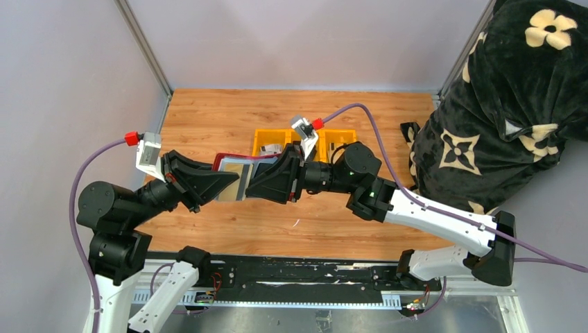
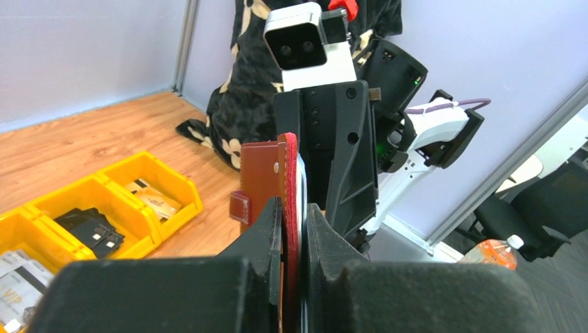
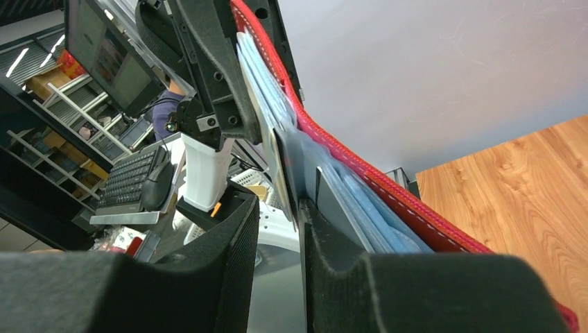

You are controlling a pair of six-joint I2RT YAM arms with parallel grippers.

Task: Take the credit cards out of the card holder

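Note:
The red-edged card holder (image 1: 232, 159) (image 2: 260, 173) is raised between the arms, its clear sleeves (image 3: 333, 187) and cards showing. My left gripper (image 1: 225, 180) is shut on it. My right gripper (image 1: 260, 182) is at its other side, part open, its fingertips at the lower edge of a card (image 3: 283, 166) in the sleeves; whether they touch it is unclear.
Yellow bins (image 1: 336, 133) (image 2: 187, 191) with cards and other flat items stand on the wooden table (image 1: 208, 111) behind the holder. A dark patterned cushion (image 1: 506, 104) fills the right side. The front of the table is clear.

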